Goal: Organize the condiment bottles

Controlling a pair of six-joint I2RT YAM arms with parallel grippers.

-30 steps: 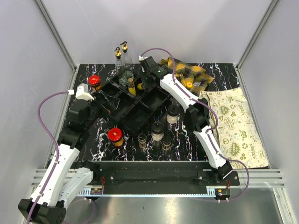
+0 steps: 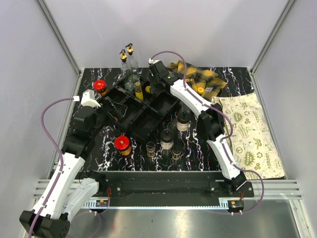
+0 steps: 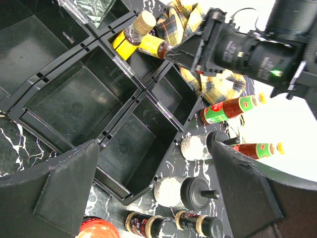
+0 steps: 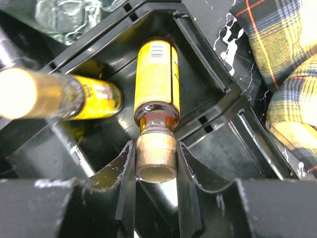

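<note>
My right gripper is shut on the wooden cap of a yellow-labelled bottle, which leans inside a back compartment of the black organizer. Beside it in the same compartment stands a second yellow-labelled bottle. Two glass pump bottles occupy the compartment at the back left. Over the organizer's left side my left gripper hangs open and empty. The compartments below it are bare in the left wrist view. Red-lidded jars, dark-lidded jars and small spice jars stand outside the organizer.
A yellow plaid cloth lies behind the right arm. Red sauce bottles with green labels lie to the right of the organizer. A patterned mat covers the table's right side.
The organizer and the bottles in it have shifted very slightly to the left. My right gripper keeps hold of the cap, and the left arm looks still.
</note>
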